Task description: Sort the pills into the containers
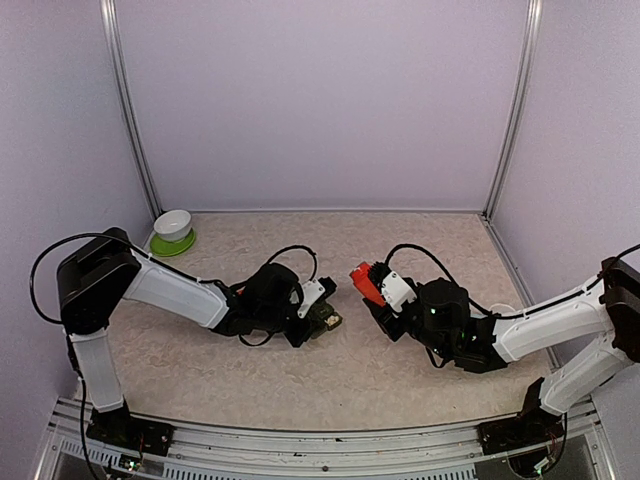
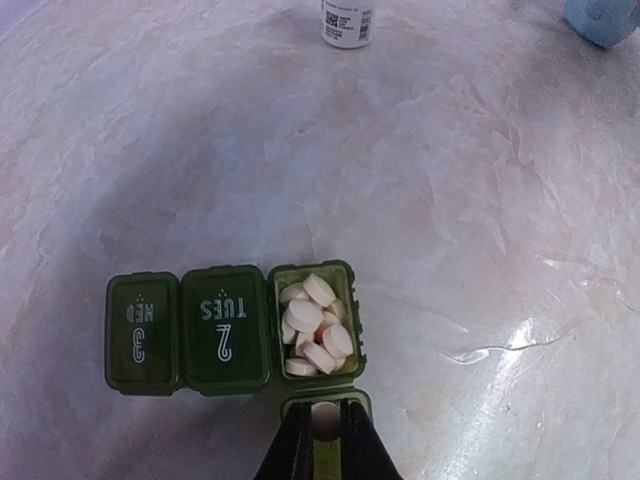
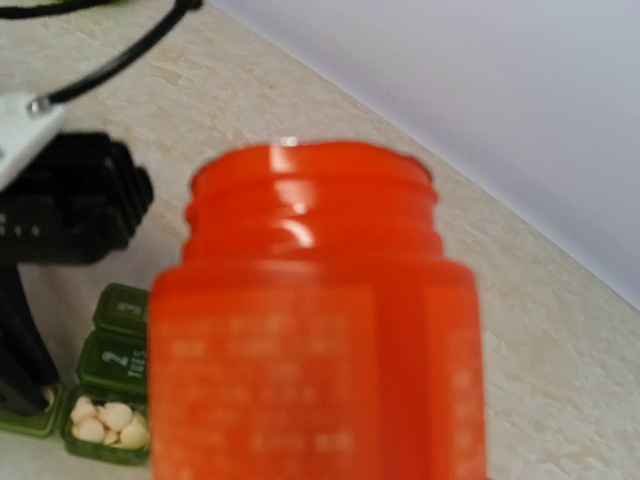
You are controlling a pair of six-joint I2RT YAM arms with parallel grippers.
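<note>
The green pill organizer has its TUES lid (image 2: pixel 226 330) and a lid marked 3 (image 2: pixel 142 333) closed. Beside them an open compartment (image 2: pixel 350 275) holds several pale pills (image 2: pixel 304 316). Over that compartment's flipped-back lid (image 2: pixel 290 408), my left gripper is shut on one pale round pill (image 2: pixel 325 420). In the top view the left gripper (image 1: pixel 314 318) covers most of the organizer (image 1: pixel 331 321). A lidless red bottle (image 3: pixel 315 330) stands upright in the right wrist view, its inside hidden. My right gripper (image 1: pixel 378 297) is shut on that bottle (image 1: pixel 366 283), right of the organizer.
A white bowl (image 1: pixel 173 224) sits on a green plate (image 1: pixel 160 248) at the far left. A white labelled bottle (image 2: pixel 347 25) and a blue object (image 2: pixel 602 18) show at the top of the left wrist view. Bare table lies in front of both arms.
</note>
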